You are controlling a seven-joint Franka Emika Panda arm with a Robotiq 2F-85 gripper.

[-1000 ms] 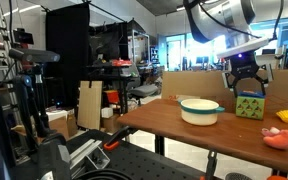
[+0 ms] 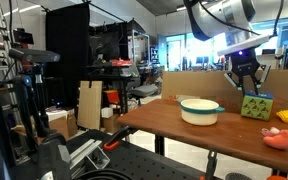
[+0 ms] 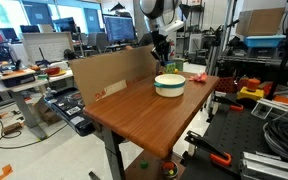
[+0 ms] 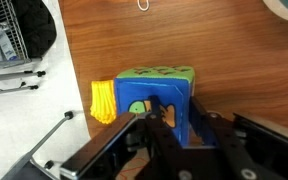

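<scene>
A box with green sides [image 2: 256, 107] and a blue face with a cartoon-like picture [image 4: 139, 98] stands on the wooden table, toward the right in exterior view 1. My gripper points down right over it, its dark fingers at the box's upper part and covering some of the blue face in the wrist view. Whether the fingers are gripping the box or just standing around its edge cannot be made out. The box seems to rest on or very near the tabletop.
A white bowl with a green rim [image 2: 199, 110] stands left of the box. A pink object [image 2: 278, 138] lies near the front right, and a yellow cloth-like item [image 4: 103, 100] is beside the box at the table's edge. Bare tabletop [image 3: 149, 118] stretches past the bowl.
Over the last second the box has shifted slightly to the right in exterior view 1 and turned a little, with my gripper at it. The bowl and pink object stayed put.
</scene>
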